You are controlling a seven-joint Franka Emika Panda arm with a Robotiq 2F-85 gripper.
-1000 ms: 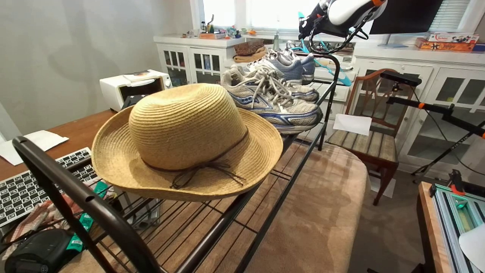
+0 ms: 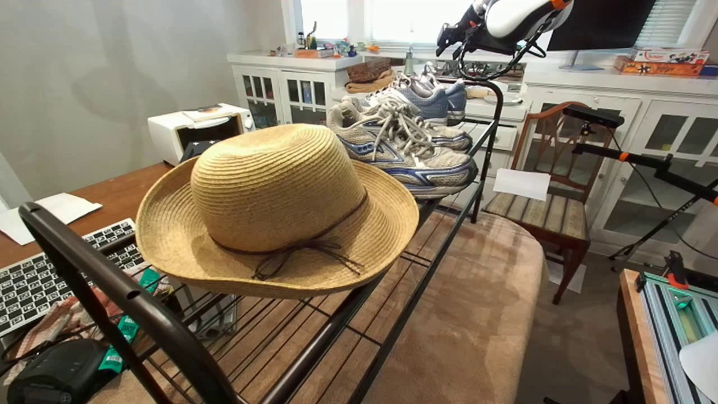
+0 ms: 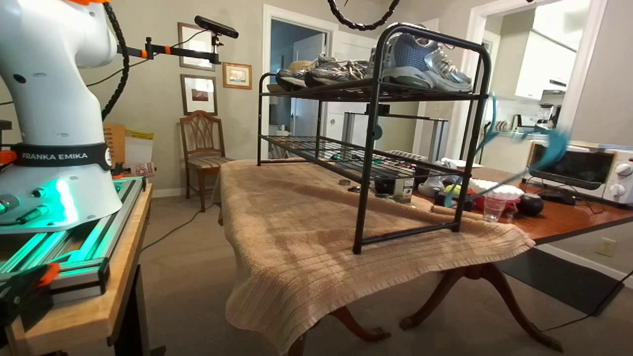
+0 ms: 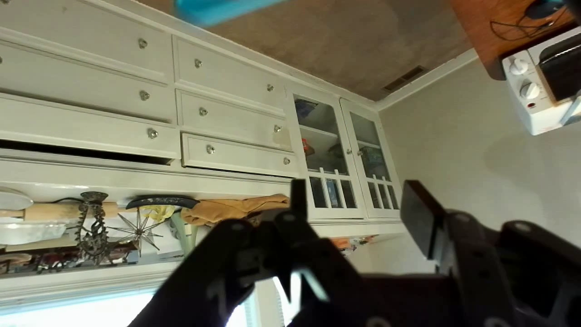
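High beyond the shoe rack, my gripper (image 2: 445, 40) stands open. In the wrist view a clear gap separates its fingers (image 4: 297, 199), with nothing between them. A light-blue hanger-like item (image 3: 549, 154), blurred by motion, shows in mid-air beside the rack's end in exterior view 2. Part of a blurred blue shape (image 4: 218, 11) crosses the wrist view's top edge, apart from the fingers. The black metal rack (image 3: 366, 160) carries sneakers (image 2: 410, 151) and a straw hat (image 2: 279, 188) on its upper shelf.
Below the rack a tan towel (image 3: 285, 219) covers part of the wooden table. A toaster oven (image 3: 578, 172), a glass (image 3: 493, 208) and other items crowd the table beyond. White drawers (image 4: 234, 114) line the wall.
A second ago the blue item hung at my gripper in exterior view 1; now it is gone from there. The gripper itself has shifted slightly, while shoes, hat and rack stay put.
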